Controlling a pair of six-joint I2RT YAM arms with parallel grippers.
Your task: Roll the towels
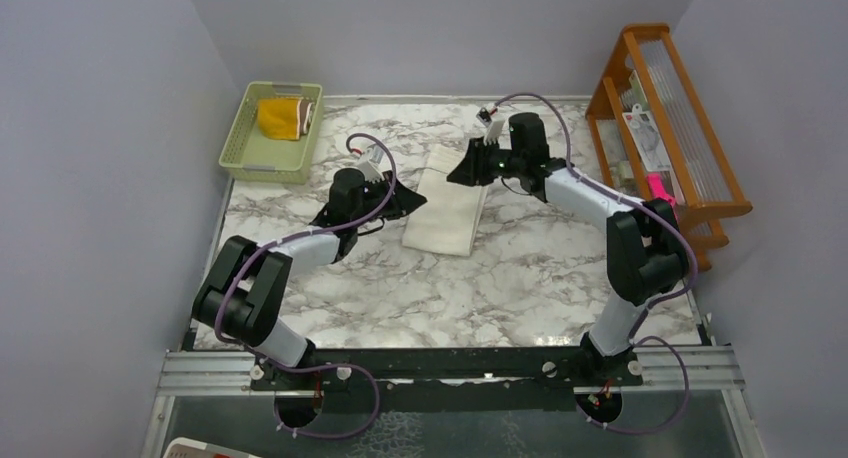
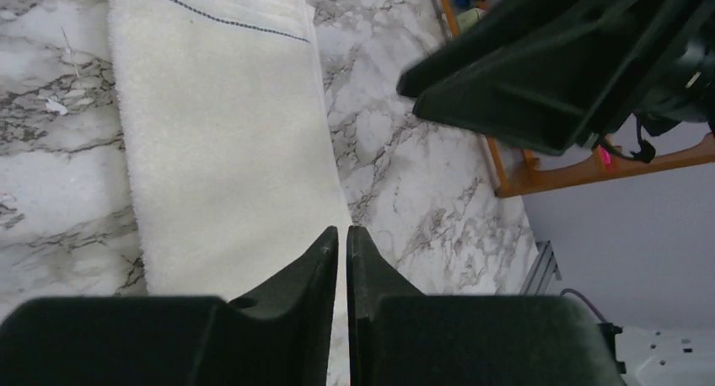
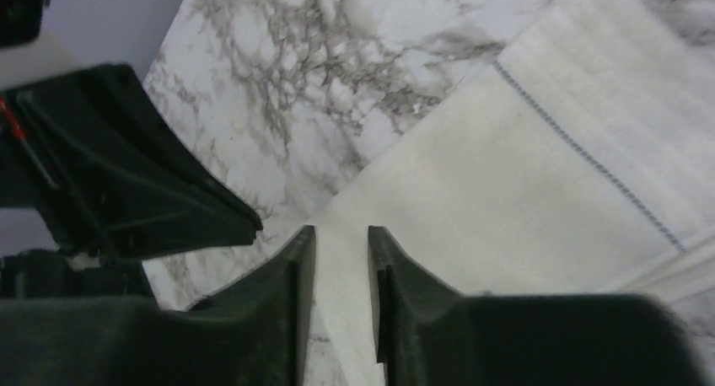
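A white towel (image 1: 440,218) lies flat and lengthwise front to back on the marble table, a dark stitched line near its far end. My left gripper is above the towel's left side; its fingertips are close together, and whether anything is between them is not clear. My right gripper (image 1: 465,178) hangs over the towel's upper right part; in its blurred wrist view the fingers (image 3: 291,293) stand a little apart over the towel, with no cloth visibly held.
A green basket (image 1: 230,148) with a yellow folded towel (image 1: 280,118) sits at the back left. A wooden rack (image 1: 710,158) stands along the right. The front of the table (image 1: 450,308) is clear.
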